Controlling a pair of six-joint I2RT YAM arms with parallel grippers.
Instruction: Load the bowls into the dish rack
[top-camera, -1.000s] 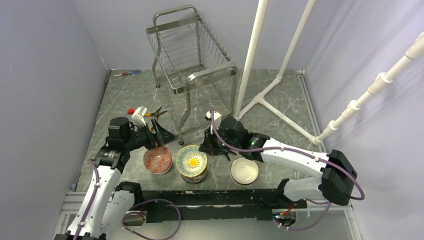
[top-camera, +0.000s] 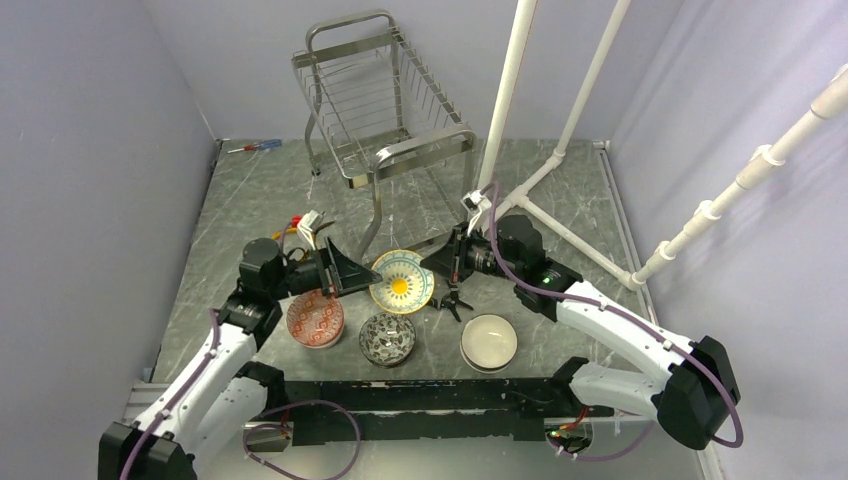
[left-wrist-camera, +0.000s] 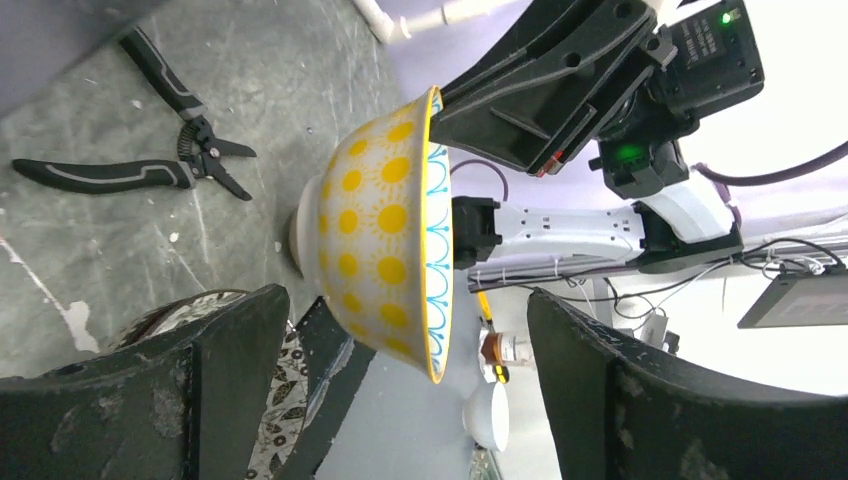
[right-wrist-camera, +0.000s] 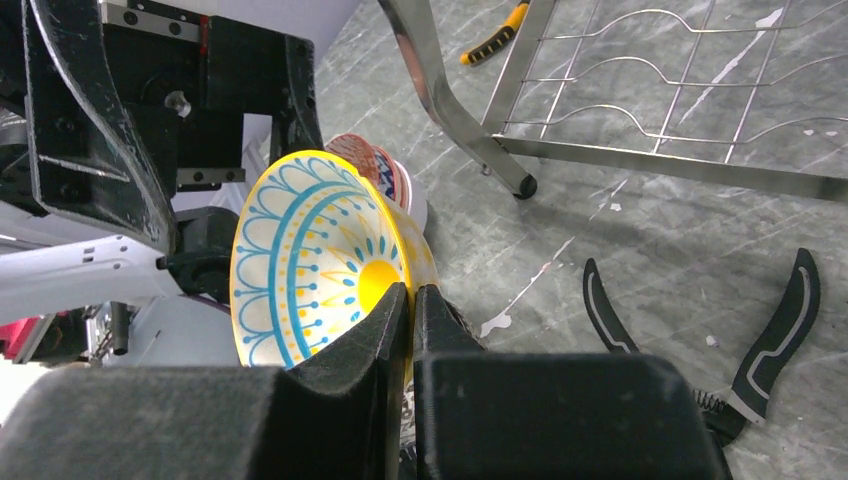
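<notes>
My right gripper (top-camera: 436, 262) is shut on the rim of a yellow-patterned bowl (top-camera: 400, 280), holding it tilted above the table; it appears nearly on its side in both wrist views. My left gripper (top-camera: 364, 280) is open, just left of that bowl, its fingers either side of it in the left wrist view, apparently not gripping. A red patterned bowl (top-camera: 315, 318), a black-and-white bowl (top-camera: 387, 339) and a cream bowl (top-camera: 488, 343) sit along the front of the table. The steel dish rack (top-camera: 355, 170) stands empty at the back.
Black shears (left-wrist-camera: 100, 172) lie on the grey table (top-camera: 240, 220) near the held bowl. A screwdriver (top-camera: 262, 145) lies at back left. White pipe framing (top-camera: 570, 234) occupies the right side.
My right gripper has raised the yellow bowl off the black-and-white bowl and moved it back and rightward. My left gripper has moved right, toward the bowl.
</notes>
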